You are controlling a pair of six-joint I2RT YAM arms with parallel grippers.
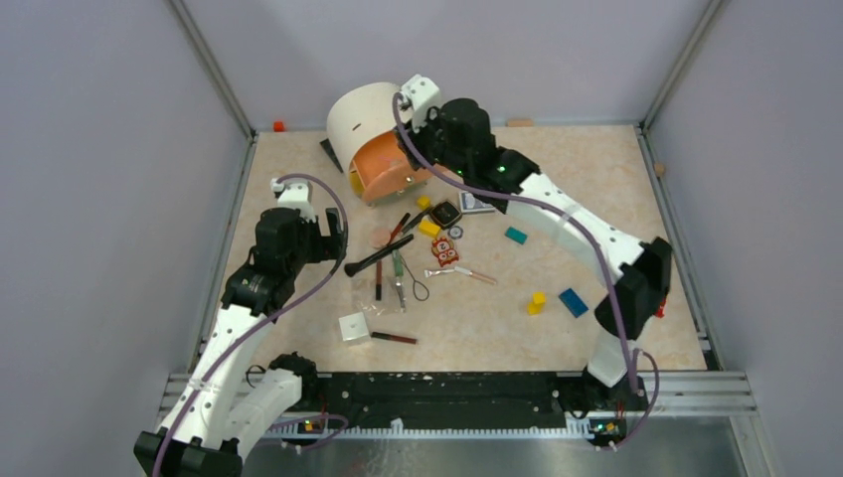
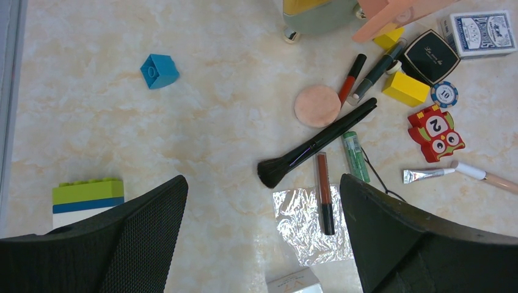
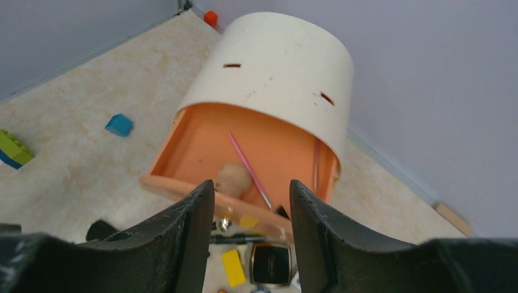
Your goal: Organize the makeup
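Observation:
A cream rounded organizer [image 1: 358, 119] with an orange open compartment [image 3: 211, 143] stands at the back; a pink stick [image 3: 247, 168] and a round puff [image 3: 233, 180] lie inside. My right gripper hangs open above its front, nothing held. My left gripper is open over the table's left side. Below it and to the right lie a black brush [image 2: 314, 143], a pink puff [image 2: 316, 105], lip pencils [image 2: 325, 192], a green tube [image 2: 355, 155], a black compact [image 2: 429, 57] and a brush [image 2: 485, 176].
Yellow blocks [image 2: 405, 88], an owl toy [image 2: 436, 134], a card box [image 2: 479, 33], a blue block [image 2: 159, 71], a foil square [image 2: 293, 226] and a white box [image 1: 354, 328] are scattered about. The table's right side is fairly clear.

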